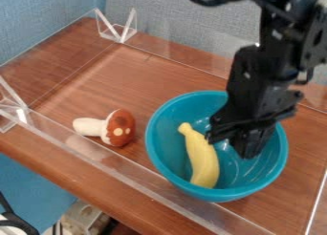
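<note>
A teal bowl (255, 181) sits on the wooden tray floor, with a yellow banana (201, 158) lying in its left part. My black gripper (236, 138) hangs over the back right of the bowl, above and right of the banana, looking shut; nothing shows between its fingers, though motion blur hides detail. A red-and-white toy mushroom (118, 128) lies left of the bowl.
The wooden surface (118, 76) has free room at the back left. Clear plastic edges border it, with white corner brackets at the left. A grey padded wall (179, 14) stands behind.
</note>
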